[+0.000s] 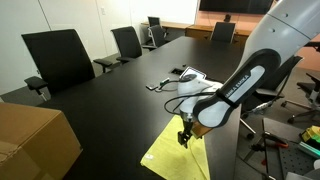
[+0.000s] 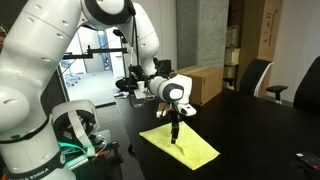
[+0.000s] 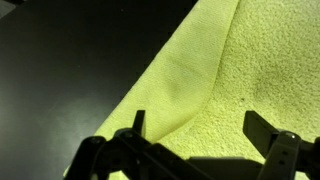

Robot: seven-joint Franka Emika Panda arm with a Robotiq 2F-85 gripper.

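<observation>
A yellow cloth (image 2: pixel 195 151) lies spread on the black table, with a folded or creased strip (image 3: pixel 175 85) along one edge in the wrist view. Low over the cloth hangs my gripper (image 1: pixel 184 138), pointing down. Its two dark fingers stand wide apart in the wrist view, the left finger (image 3: pixel 137 125) near the cloth's edge and the right one (image 3: pixel 262 132) over its textured middle. Between them is only cloth surface below, and none of it looks gripped. Whether the fingertips touch the cloth cannot be told.
A cardboard box (image 1: pixel 35 138) stands at the table's left end in exterior view 1. Small dark items (image 1: pixel 165 84) lie farther back on the black table (image 1: pixel 95 110). Office chairs (image 1: pixel 60 60) line its far side. Bare tabletop surrounds the cloth.
</observation>
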